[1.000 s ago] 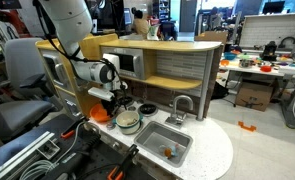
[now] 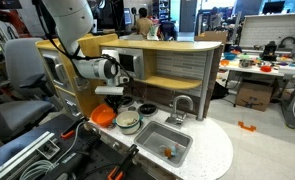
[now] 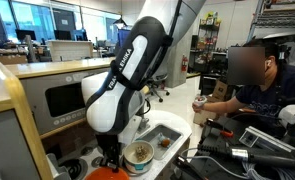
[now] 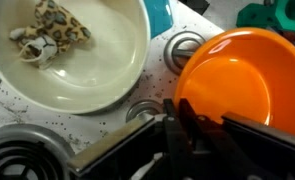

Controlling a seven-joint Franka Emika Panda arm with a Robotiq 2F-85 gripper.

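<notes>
An orange bowl (image 4: 245,85) fills the right of the wrist view. At its near-left rim is my gripper, shut with that rim between its dark fingers; the exact contact is partly hidden. In exterior view 1 the gripper (image 2: 115,100) points down beside the orange bowl (image 2: 102,116), at the left end of the counter. In exterior view 2 the orange bowl (image 3: 108,173) shows at the bottom edge below the white arm. A cream pot (image 4: 97,92) with a leopard-print item (image 4: 70,24) inside stands left of the bowl in the wrist view.
Stove burners (image 4: 25,155) lie under and around the bowl and pot. A dark pan (image 2: 148,109) sits behind the pot. To the right are a sink (image 2: 167,142) with a faucet and a clear stretch of white counter (image 2: 212,150). A microwave (image 3: 70,60) stands behind the arm.
The arm's white wrist section has risen and tilted slightly toward the right. Across the frames the pot has stayed in place.
</notes>
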